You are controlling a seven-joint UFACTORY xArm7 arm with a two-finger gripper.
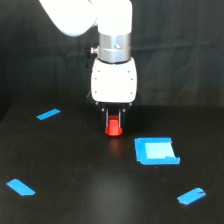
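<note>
A small red block (114, 130) is at the middle of the dark table, directly below the white arm. My gripper (113, 124) points straight down over it, its two dark fingers close in on the block's left and right sides. They are apart, open on either side of it, covering part of its faces. Whether the block touches the table or hangs just above it, I cannot tell.
To the right of the block lies a pale square framed with blue tape (140, 151). Short blue tape strips mark the table at the left (48, 114), front left (20, 187) and front right (191, 196). Otherwise the dark surface is clear.
</note>
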